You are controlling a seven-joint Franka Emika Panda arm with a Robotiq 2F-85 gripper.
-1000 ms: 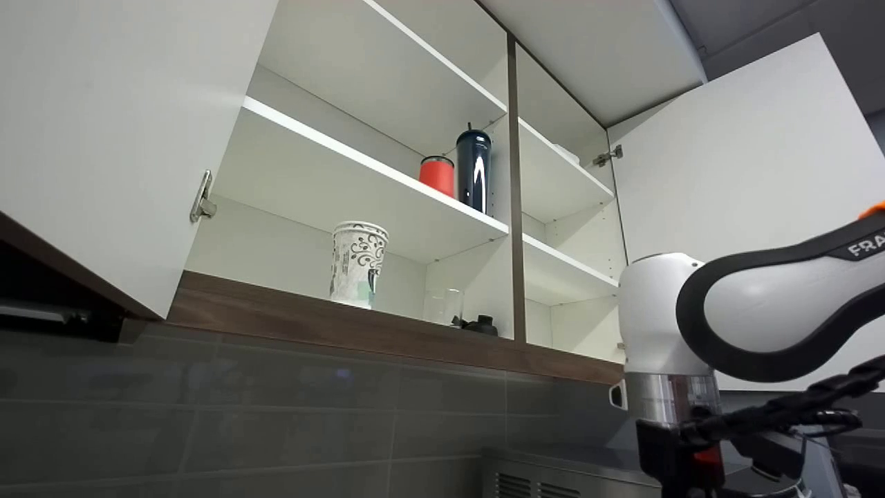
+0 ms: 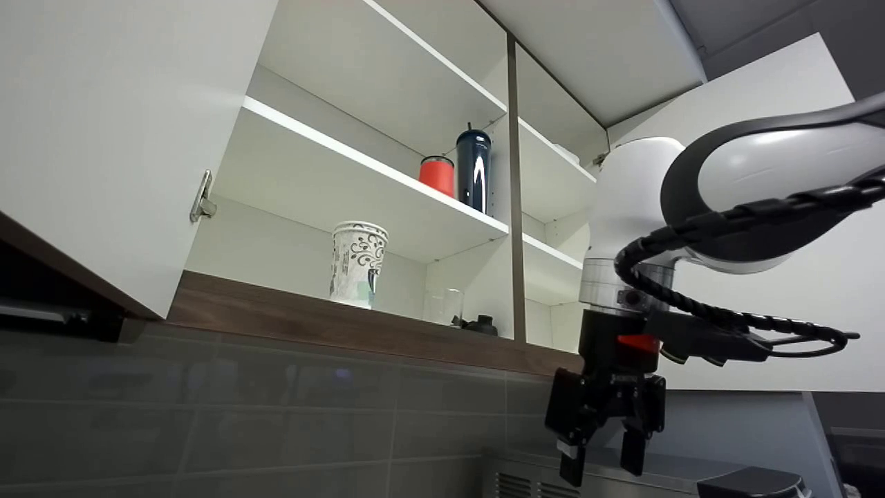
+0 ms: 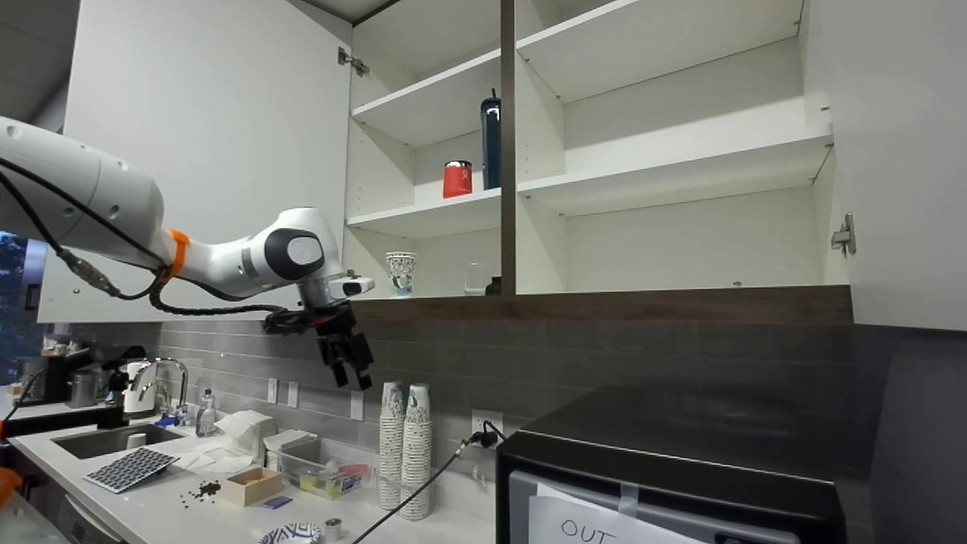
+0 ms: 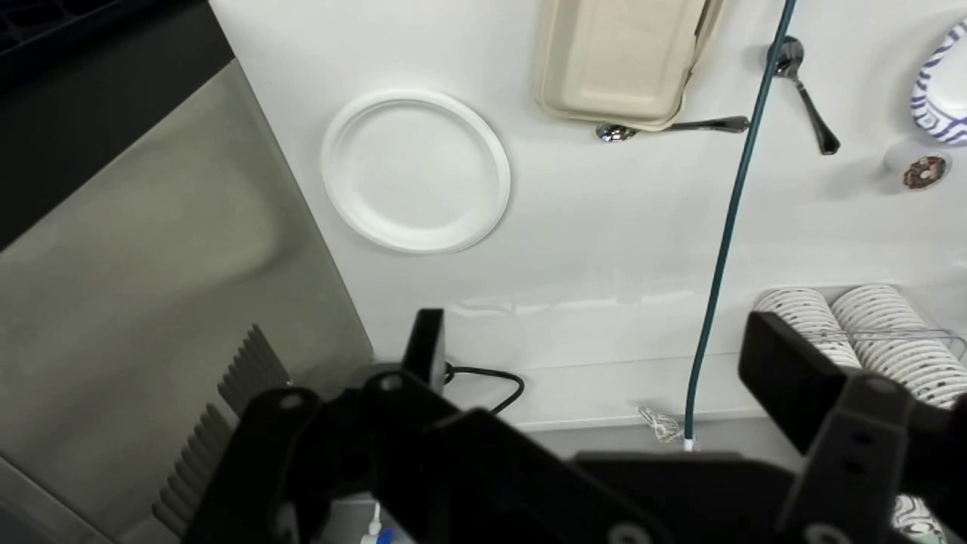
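Observation:
My gripper (image 2: pixel 603 470) hangs fingers-down below the cabinet's lower edge, open and empty. In the wrist view its dark fingers (image 4: pixel 786 372) stand wide apart over the counter's back edge. On the bottom shelf of the open cabinet stand patterned paper cups (image 2: pixel 358 264), one inside another, with a clear glass (image 2: pixel 452 306) and a small black item (image 2: pixel 481 325) to their right in exterior view 1. The shelf above holds a red tumbler (image 2: pixel 437 175) beside a tall dark blue tumbler (image 2: pixel 474 170). A white plate (image 4: pixel 416 171) lies on the counter far below my gripper.
A takeout box (image 4: pixel 625 59), two spoons (image 4: pixel 807 100) and tall cup stacks (image 3: pixel 417 453) occupy the counter. A dark cable (image 4: pixel 730 227) crosses the wrist view. The black appliance (image 3: pixel 671 453) stands at right; both open cabinet doors (image 3: pixel 208 154) flank the shelves.
My arm has risen and shifted left in exterior view 1, bringing the whole gripper into sight. The cups and tumblers have stayed where they were.

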